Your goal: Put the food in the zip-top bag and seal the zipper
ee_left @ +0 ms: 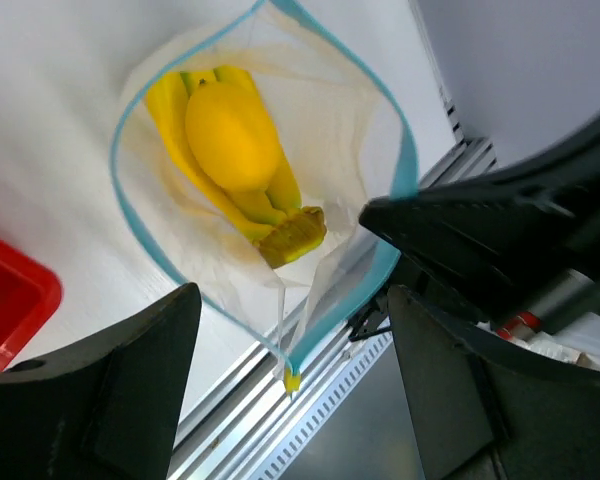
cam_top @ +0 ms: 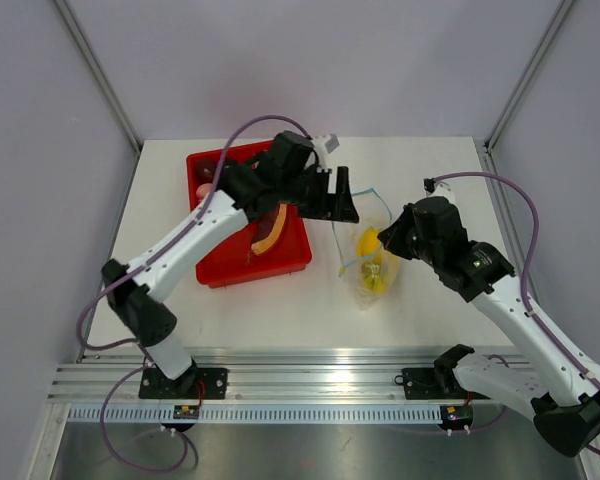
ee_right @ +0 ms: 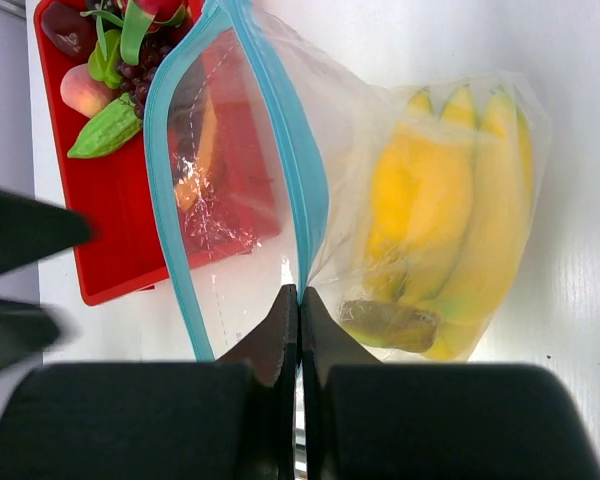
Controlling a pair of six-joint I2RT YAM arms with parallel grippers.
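The clear zip top bag [cam_top: 365,290] has a blue-edged mouth [ee_left: 404,160], standing wide. Inside lie bananas [ee_right: 453,190] with a brownish end, and a yellow oval fruit [ee_left: 230,135] rests on them. My right gripper is shut at the blue-edged rim of the bag, its fingertips touching the film. In the left wrist view this right gripper reaches in from the right. Left of the mouth in the top view, my left gripper [cam_top: 342,200] is open, with no food between its fingers. A red tray [cam_top: 260,275] of food sits to the left.
In the tray are a peach-like fruit [ee_right: 86,90], a green bitter gourd [ee_right: 108,128], a dark red fruit [ee_right: 68,32] and a long orange-brown item [cam_top: 270,232]. White table is clear in front of the tray and bag. A metal rail [cam_top: 300,365] runs along the front edge.
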